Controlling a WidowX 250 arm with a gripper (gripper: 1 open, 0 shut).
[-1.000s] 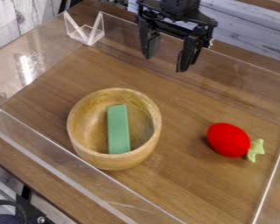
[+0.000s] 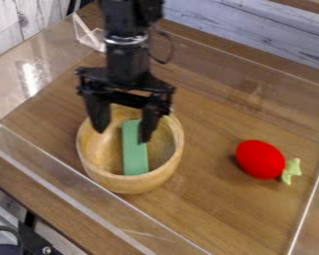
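My black gripper (image 2: 123, 110) is open, its two fingers lowered over the wooden bowl (image 2: 162, 164), one at the bowl's left side and one toward its right. The gripper is slightly blurred and hides the back rim. A green block (image 2: 135, 150) lies lengthwise inside the bowl, its far end under the gripper. Whether the fingers touch the bowl or block I cannot tell.
A red vegetable-like object (image 2: 259, 158) with a pale green top lies on the right of the wooden table (image 2: 229, 219). Clear low walls edge the table. The middle right is free.
The arm has moved from the back of the table forward and down, so the gripper is now over the bowl. The bowl, block and red object look unmoved.
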